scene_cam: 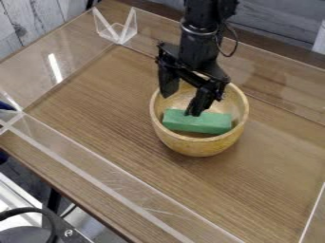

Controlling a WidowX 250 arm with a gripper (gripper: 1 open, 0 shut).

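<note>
A black robot arm comes down from the top centre, ending in an open gripper point(188, 89) over a tan round bowl point(199, 144) in the middle of the table. Its fingers reach to the rim and inside of the bowl. A green block point(199, 123) lies in the bowl, partly hidden behind the right finger. Nothing shows held between the fingers.
The wooden table point(89, 142) is largely clear around the bowl. A clear V-shaped acrylic piece point(116, 28) stands at the back left. A black piece of equipment point(36, 220) occupies the bottom-left corner, off the table's edge.
</note>
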